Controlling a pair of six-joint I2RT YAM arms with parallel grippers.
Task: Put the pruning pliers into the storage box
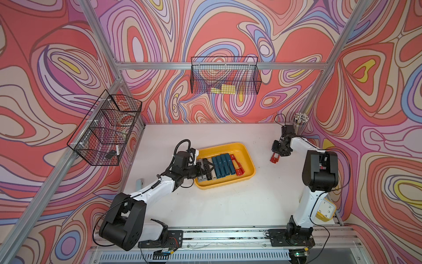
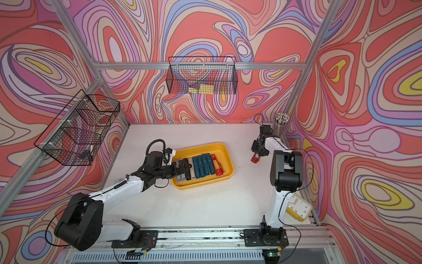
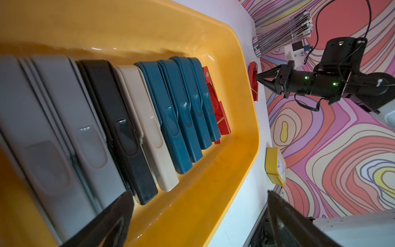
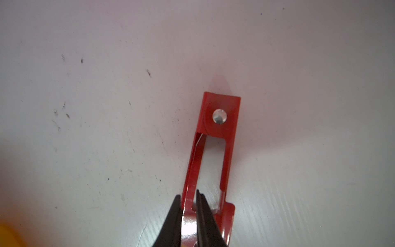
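Observation:
Red pruning pliers (image 4: 218, 103) lie on the white table right of the yellow storage box (image 1: 246, 176). My right gripper is directly over them, fingertips close together over their frame, with nothing visible held. My left gripper is open above the box's left part, its fingers spread over it. The box holds a row of grey, black, cream and blue long objects (image 3: 156, 107), with another red tool (image 3: 220, 115) at its right end.
A yellow clock-like object (image 2: 299, 206) sits at the right front. A bundle of thin rods (image 1: 301, 118) stands at the back right. Wire baskets (image 1: 225, 77) hang on the walls. The table is clear in front of the box.

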